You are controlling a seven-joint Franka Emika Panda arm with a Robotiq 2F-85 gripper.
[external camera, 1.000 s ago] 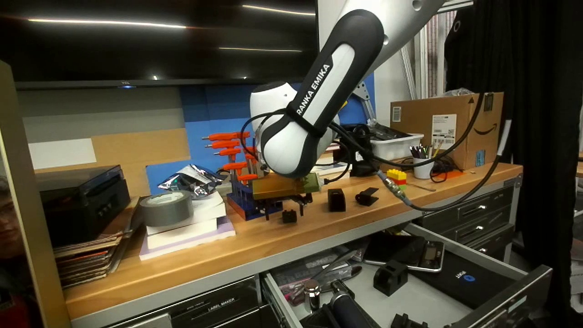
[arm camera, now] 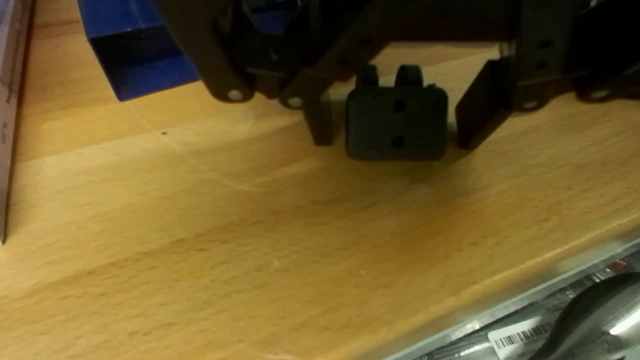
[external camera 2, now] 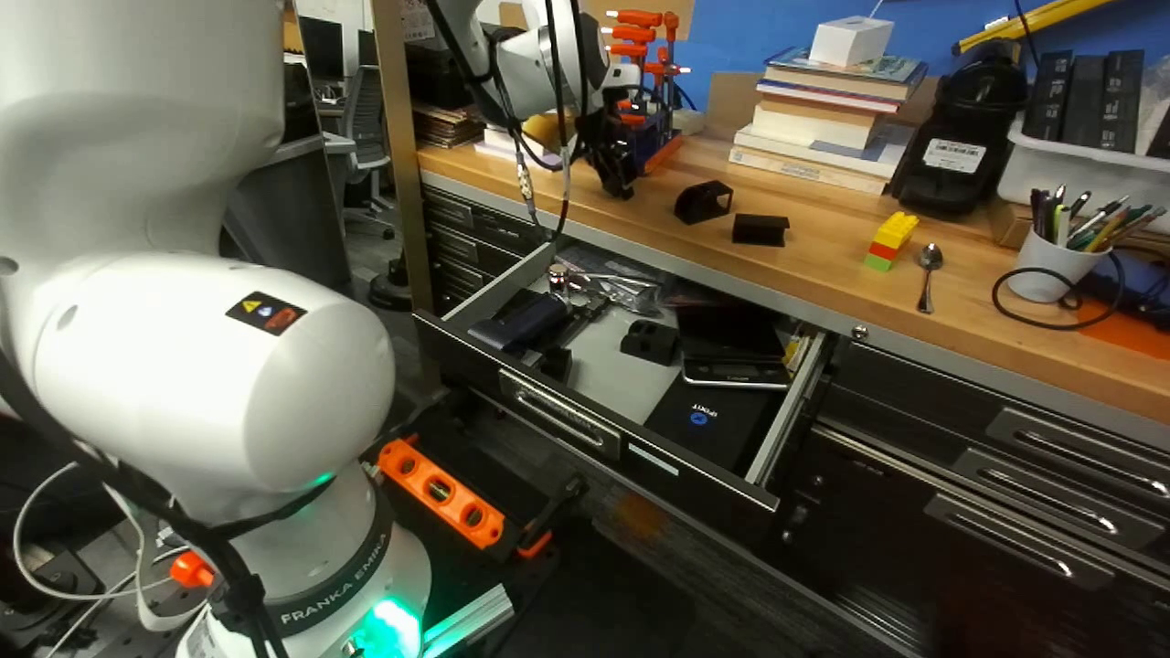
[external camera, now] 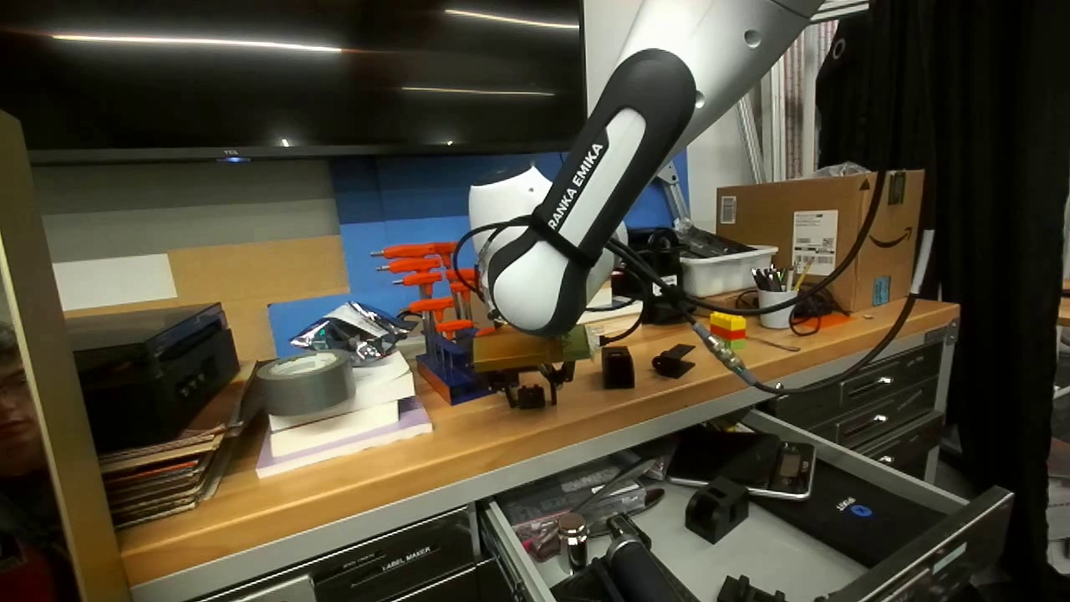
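Note:
A small black block (arm camera: pixel 396 124) with two holes in its face and two prongs on top stands on the wooden worktop (arm camera: pixel 210 240). My gripper is lowered around it, one finger on each side. A gap shows between the block and the left fingertip, and a narrower one by the right. The fingers are part open. In exterior view 1 the block (external camera: pixel 531 397) sits between the fingers, in front of the blue tool stand (external camera: pixel 461 371). Exterior view 2 shows the gripper (external camera 2: pixel 620 181) low over the bench, with the block not clearly distinguishable.
Two black parts, a holder (external camera: pixel 618 368) and a bracket (external camera: pixel 674 361), lie right of the gripper. Stacked books with a tape roll (external camera: pixel 306 383) stand left. Below the bench edge an open drawer (external camera 2: pixel 614 378) holds several items. The front worktop is clear.
The gripper has come down and slightly right in exterior view 1, so its fingers now flank the block. They also stand closer together than before. The block has not visibly moved.

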